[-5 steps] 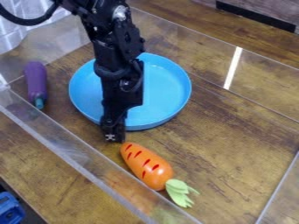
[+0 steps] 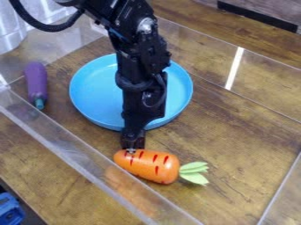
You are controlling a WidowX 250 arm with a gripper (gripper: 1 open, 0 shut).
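Observation:
The black gripper (image 2: 133,141) hangs down over the front of the blue plate (image 2: 91,88), its tip at the upper left end of an orange toy carrot (image 2: 157,166) with green leaves. Whether it is open, shut or holding the carrot cannot be told; the arm hides the middle of the plate.
A purple toy eggplant (image 2: 37,84) lies left of the plate. A clear barrier runs diagonally across the lower left, with a blue object (image 2: 7,209) beyond it. The wooden surface (image 2: 241,132) to the right is clear.
The gripper has moved down and slightly right to the carrot. The carrot has turned to lie more horizontally, its leafy end now higher and further right.

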